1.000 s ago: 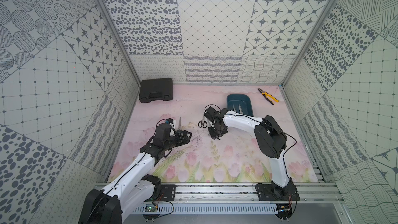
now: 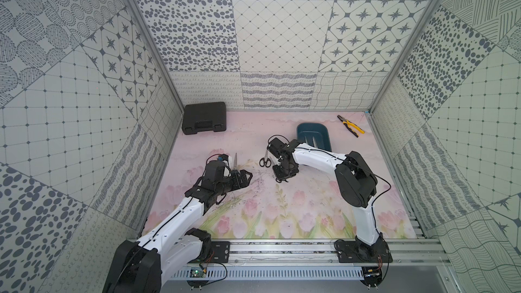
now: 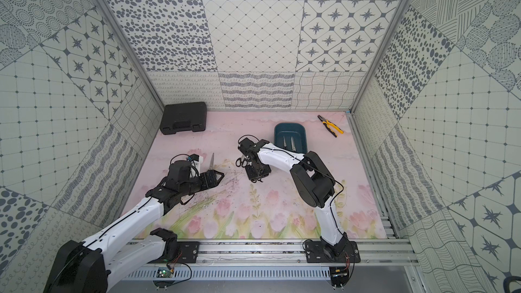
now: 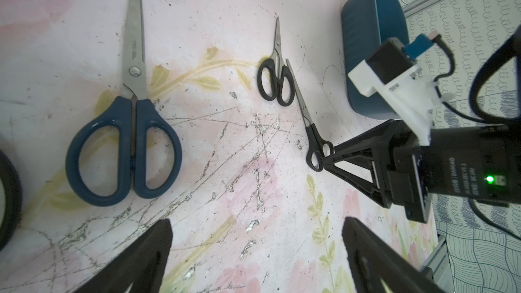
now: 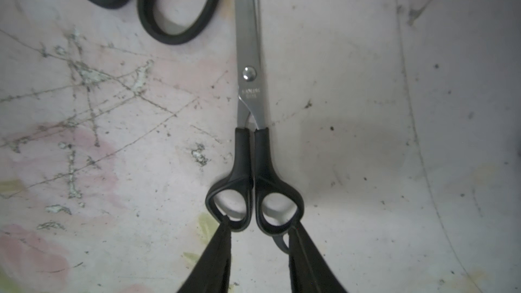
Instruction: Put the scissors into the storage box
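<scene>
In the left wrist view, blue-handled scissors lie on the table, with small black scissors and longer black scissors to their right. My left gripper stands open above the table, nothing between its fingers. In the right wrist view, the longer black scissors lie centred under my open right gripper, its fingertips over the handle loops, with other black handles at upper left. The teal storage box stands at back right, holding several slim items that look like scissors.
A black case lies at the back left and yellow-black pliers at the back right corner. The front middle of the table is clear; my right arm reaches across in front of the box.
In the top left view my right gripper and arm have shifted very slightly; the left arm has moved minimally. The scissors and box are unmoved.
</scene>
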